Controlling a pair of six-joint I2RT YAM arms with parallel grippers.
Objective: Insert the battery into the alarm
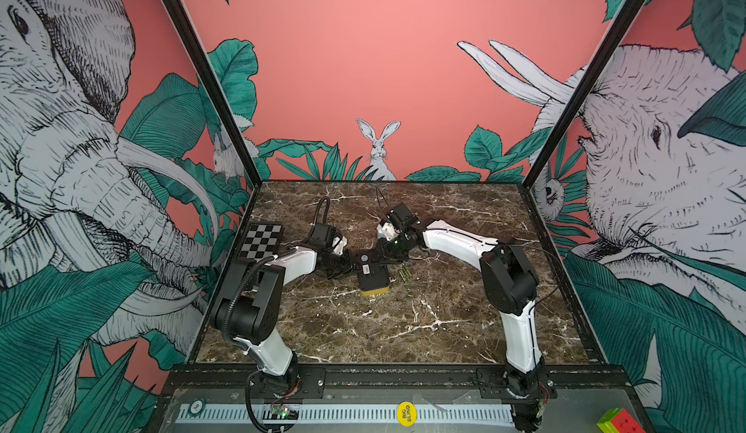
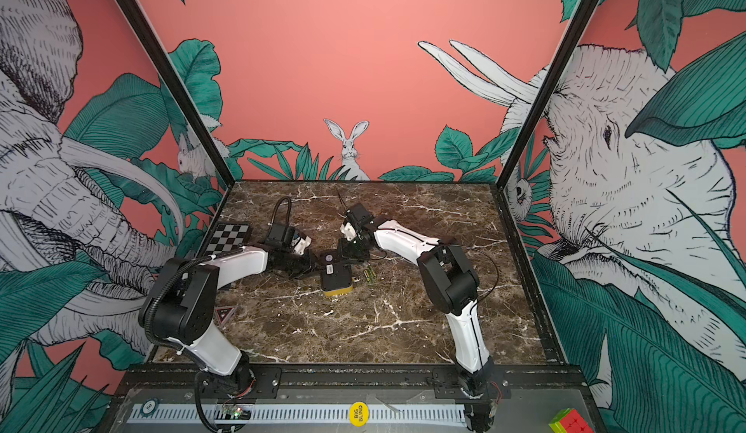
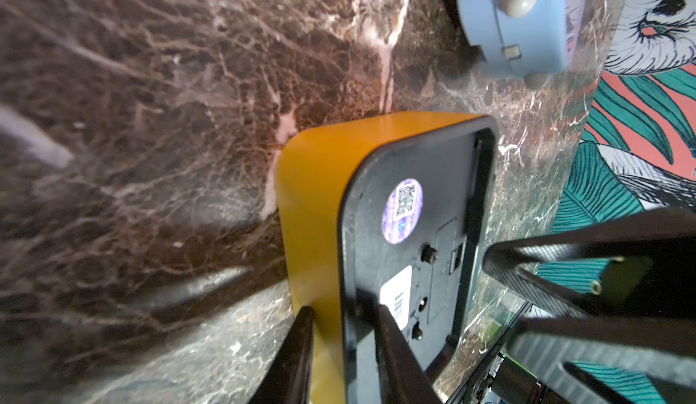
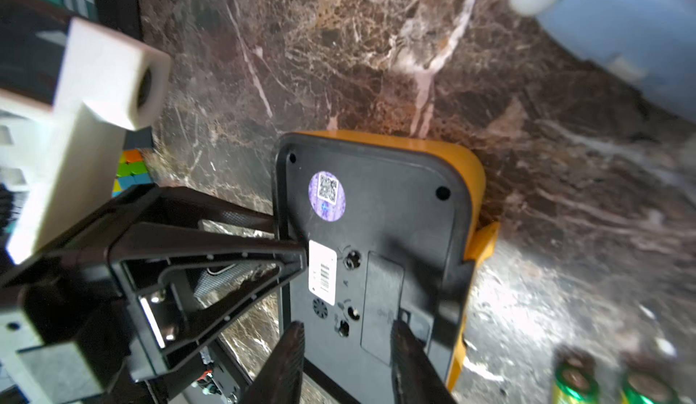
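Observation:
The alarm (image 4: 391,179) is a yellow box lying with its black back up; its closed battery cover (image 4: 382,306) shows in the right wrist view. My left gripper is shut on one side edge of the alarm, a finger (image 3: 398,360) over its black back. My right gripper hangs over the back near the battery cover, its fingers apart and nothing visible between them. Green batteries (image 4: 576,382) lie on the table to the right of the alarm, partly cut off by the frame; they also show small in the top left view.
A light blue rounded object with white knobs (image 3: 511,19) stands near the alarm in the left wrist view. At the table's left side lies a checkered board (image 1: 261,240). The front of the marble table (image 1: 435,336) is clear.

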